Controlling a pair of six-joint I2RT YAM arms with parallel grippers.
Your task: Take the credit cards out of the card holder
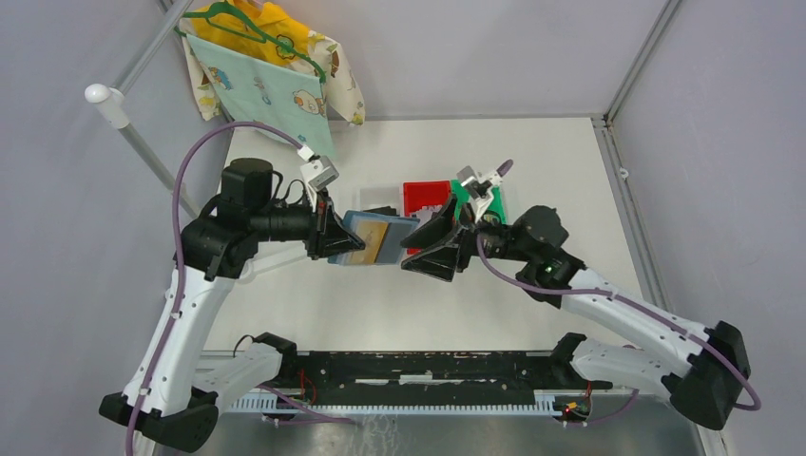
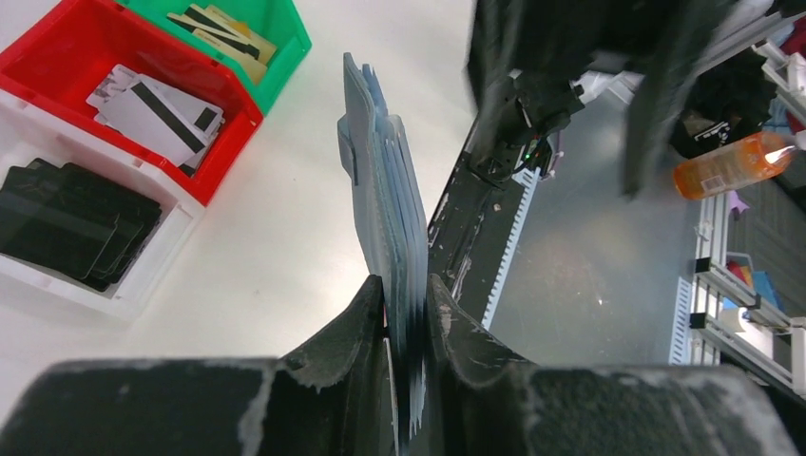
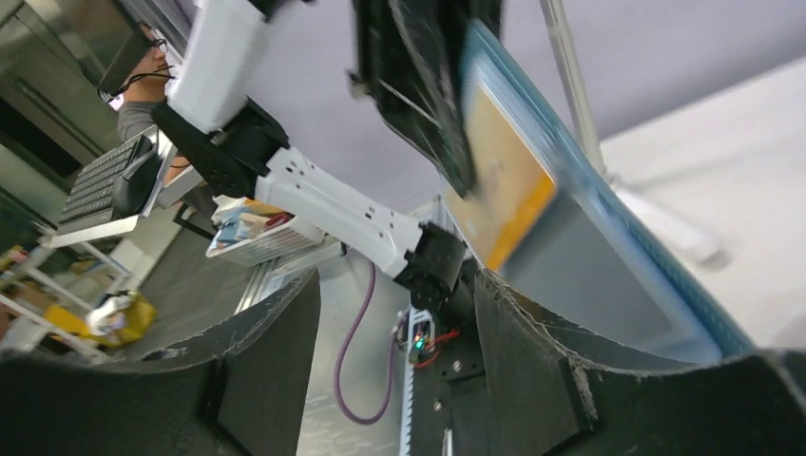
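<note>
The blue-grey card holder hangs above the table, its left side in my left gripper, which is shut on it. A tan card with an orange edge shows in one of its pockets. In the left wrist view the holder stands edge-on, a thin stack of layers between the fingers. My right gripper is open just right of the holder, nothing between its fingers. In the right wrist view the holder and its tan card appear blurred, beyond the right finger.
Behind the grippers stand a white bin with black cards, a red bin with white and grey cards, and a green bin with yellowish cards. The table's front and right areas are clear.
</note>
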